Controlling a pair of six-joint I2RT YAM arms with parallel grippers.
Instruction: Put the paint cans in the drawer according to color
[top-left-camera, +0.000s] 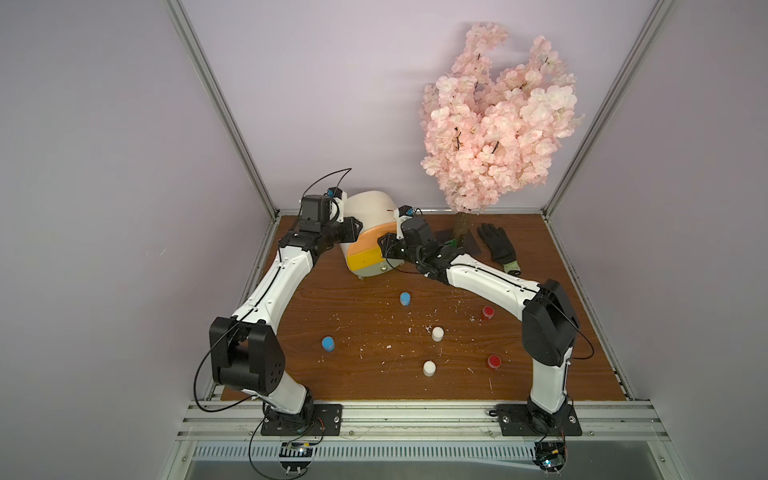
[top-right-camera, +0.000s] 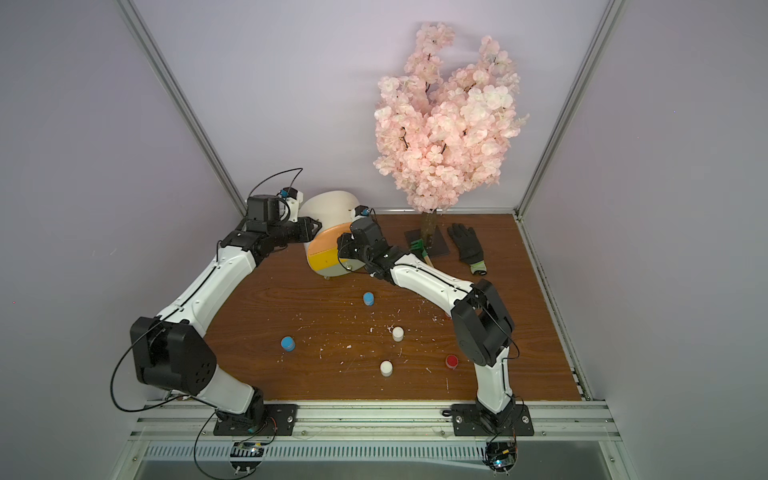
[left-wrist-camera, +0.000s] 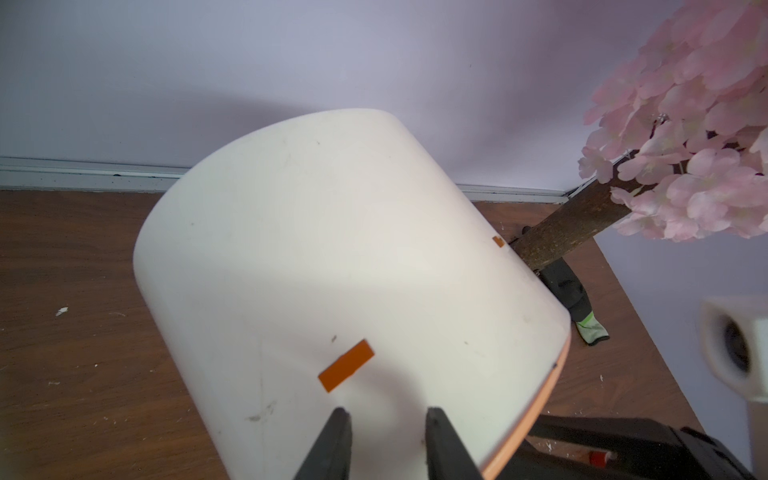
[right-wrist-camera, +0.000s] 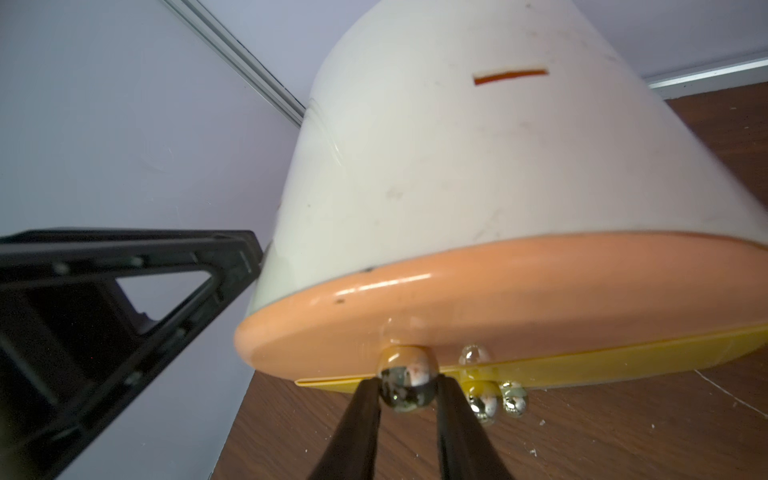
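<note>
A white rounded drawer unit (top-left-camera: 368, 208) stands at the back, with orange, yellow and grey drawer fronts and silver knobs. My left gripper hangs part open over its white top, nothing visible between the fingers. My right gripper is at the orange drawer (right-wrist-camera: 576, 288), fingertips either side of or just below its silver knob (right-wrist-camera: 406, 372); whether they grip it is unclear. On the table lie blue cans (top-left-camera: 405, 298) (top-left-camera: 328, 343), white cans (top-left-camera: 437, 333) (top-left-camera: 429, 368) and red cans (top-left-camera: 488, 311) (top-left-camera: 494, 361).
Pink blossom branches (top-left-camera: 496, 120) on a brown trunk stand behind at the right. A black glove (top-left-camera: 497, 244) and a dark mat (top-right-camera: 413, 240) lie at the back right. The front middle of the table holds only the cans and small scraps.
</note>
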